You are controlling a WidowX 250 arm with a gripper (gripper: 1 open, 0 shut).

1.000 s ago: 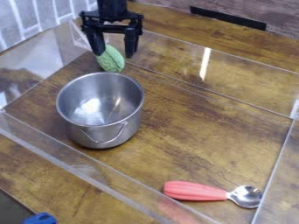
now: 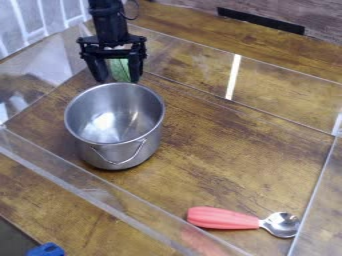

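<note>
My black gripper [image 2: 112, 64] hangs at the top left of the camera view, open, lowered around a light green object [image 2: 119, 72] that is largely hidden behind its fingers and sits just behind the steel pot [image 2: 115, 125]. The pot is empty, with its wire handle hanging on the front side. A spoon [image 2: 245, 220] with a pink handle and metal bowl lies at the front right.
Clear acrylic walls border the wooden work surface [image 2: 234, 150]. The middle and right of the surface are otherwise free. A small blue object [image 2: 46, 249] sits outside at the bottom left corner.
My gripper has moved left and down over the green object, which is now more hidden by it. The pot and spoon have not moved.
</note>
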